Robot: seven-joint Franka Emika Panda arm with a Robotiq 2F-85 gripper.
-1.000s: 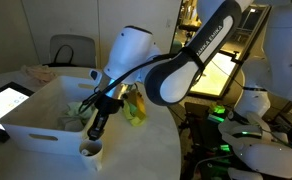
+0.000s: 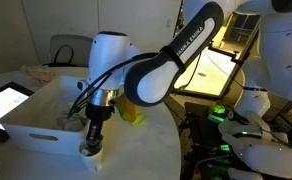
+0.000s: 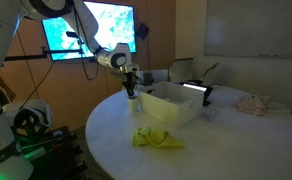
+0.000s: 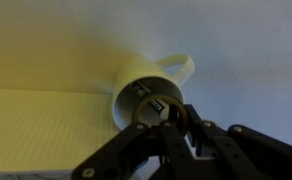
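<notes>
A white mug (image 2: 91, 158) stands upright on the table in front of the white box. Directly above its mouth is my gripper (image 2: 93, 141), pointing down. In the wrist view the mug (image 4: 132, 92) shows its handle to the upper right. Close to the fingers there, a brownish round rim (image 4: 158, 91) overlaps the mug's opening. My gripper is shut on this small round object, whose kind is unclear in the dark picture. Exterior view 2 shows the gripper (image 3: 130, 91) just over the mug (image 3: 133, 105).
The open white box (image 2: 41, 139) is close behind the mug, with greenish cloth (image 2: 70, 122) inside. A yellow cloth (image 3: 158, 138) lies on the table to one side. A lit tablet (image 2: 4, 103) is left of the box. Much of the table (image 3: 236, 145) is bare.
My gripper has come down and slightly left, from above the mug to close over its mouth. Mug and box have stayed in place.
</notes>
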